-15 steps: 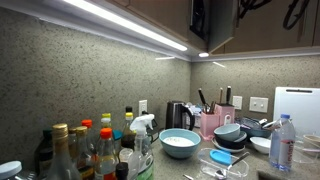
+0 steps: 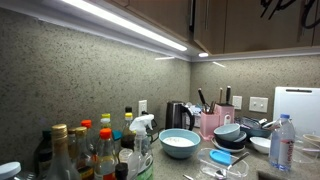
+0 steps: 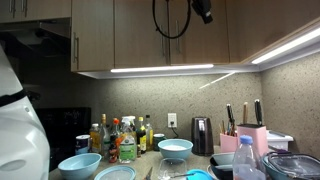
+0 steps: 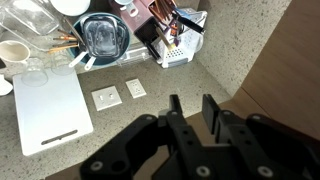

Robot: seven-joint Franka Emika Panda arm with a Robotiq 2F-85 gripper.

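Note:
In the wrist view my gripper stands open, its two dark fingertips apart and nothing between them. Beyond it lie the speckled stone wall and the brown wooden surface of a cabinet (image 4: 240, 125). High up in exterior view 2, the end of my arm (image 3: 203, 10) is in front of the upper cabinets (image 3: 140, 40), partly cut off by the top edge. Exterior view 1 catches only dark parts of the arm (image 2: 284, 8) in its top right corner; the fingers cannot be made out there.
Bottles (image 2: 83, 150) crowd the counter's left side. A blue bowl (image 2: 180, 142), kettle (image 2: 179, 115), pink knife block (image 2: 210, 123), stacked bowls (image 2: 229, 132) and a water bottle (image 2: 283, 143) stand further along. The space between counter and cabinets is mostly clear.
In exterior view 1, the dark arm parts have shifted up and toward the top right corner. The cabinet edges near the top also look different. The counter items have not moved.

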